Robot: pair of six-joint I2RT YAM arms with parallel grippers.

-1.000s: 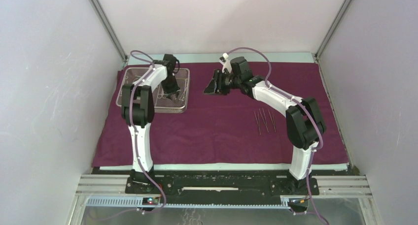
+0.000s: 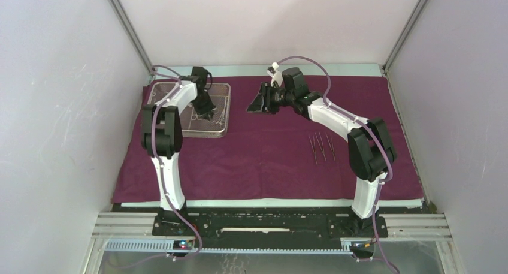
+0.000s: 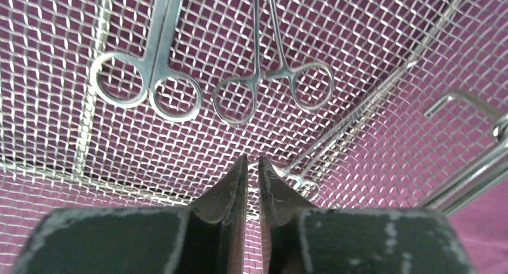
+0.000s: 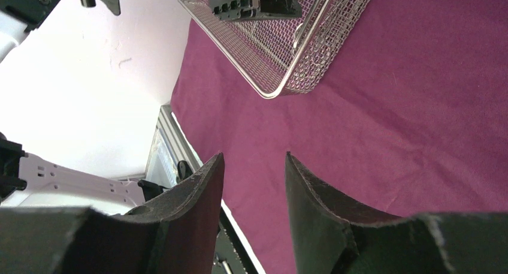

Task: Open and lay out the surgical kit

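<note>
The wire-mesh tray (image 2: 225,132) lies at the back left of the purple cloth, holding several metal instruments. In the left wrist view a flat-shanked ring-handled instrument (image 3: 157,64) and a thinner one with spread rings (image 3: 257,76) rest on its mesh. My left gripper hangs over the tray, its fingertips slightly apart with mesh showing between them. Below the fingertips lies another ring-handled instrument (image 3: 302,183), partly covered by the fingers. My right gripper is open and empty, above the cloth to the right of the tray.
Three slim instruments (image 2: 322,148) lie side by side on the cloth at the right, near the right forearm. The middle and front of the purple cloth (image 2: 257,172) are bare. White walls stand at the back and both sides.
My left arm has shifted a little to the left, its gripper staying over the tray. The right arm looks almost still, and the slim instruments have not moved.
</note>
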